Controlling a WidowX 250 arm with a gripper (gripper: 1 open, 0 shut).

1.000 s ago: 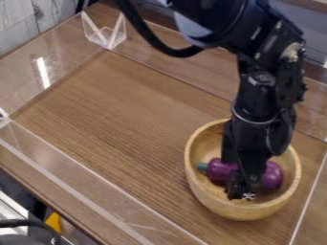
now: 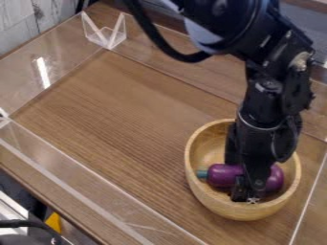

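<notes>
A round wooden bowl [image 2: 205, 144] sits at the lower right of the table, holding a purple eggplant-like object [image 2: 224, 176] with a teal tip at its left end. My black gripper [image 2: 240, 180] reaches down into the bowl from above, its fingers at the purple object and partly covering it. Whether they grip it is unclear.
The wooden table [image 2: 96, 115] is bare to the left of the bowl. A clear plastic V-shaped piece [image 2: 105, 31] stands at the back left, near the table's edge.
The gripper has shifted slightly within the bowl, and the purple object has moved or turned a little, now lying more level toward the left.
</notes>
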